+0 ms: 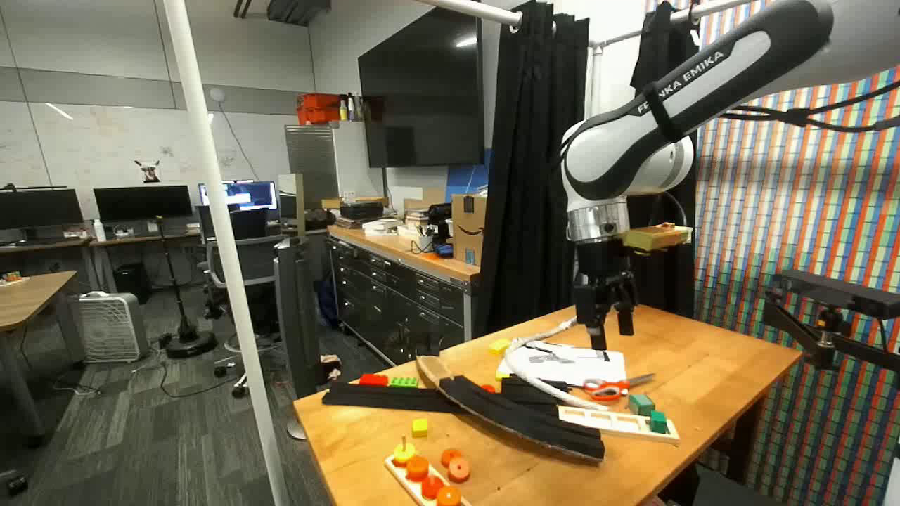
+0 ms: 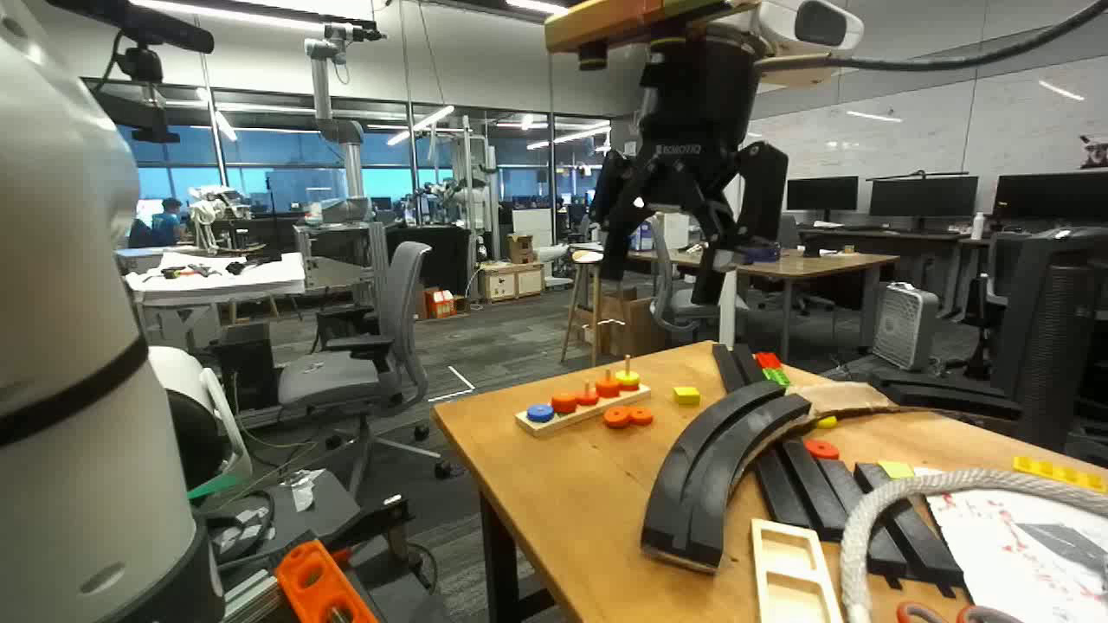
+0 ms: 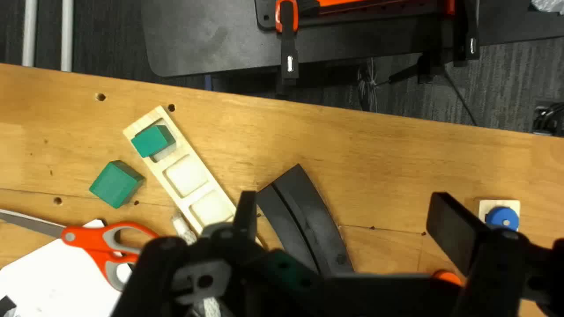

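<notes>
High over the table, my gripper is open; nothing sits between its fingers, as exterior view 2 also shows. Below it in the wrist view lies a curved black track piece (image 3: 301, 216). To its left is a wooden tray (image 3: 209, 182) with shallow compartments. One green block (image 3: 153, 140) rests tilted in the tray's end compartment, and a larger green block (image 3: 115, 185) lies on the bare table beside it. Red-handled scissors (image 3: 92, 237) lie partly over white paper. The peg board (image 2: 592, 408) carries a blue ring, several orange or red rings and a yellow one.
Two loose orange rings (image 2: 617, 416) and a yellow block (image 2: 686, 395) lie near the peg board. A pale thick rope (image 1: 527, 368) curves across the paper and black pieces. Bare wood (image 3: 380, 169) stretches along the table edge, right of the tray.
</notes>
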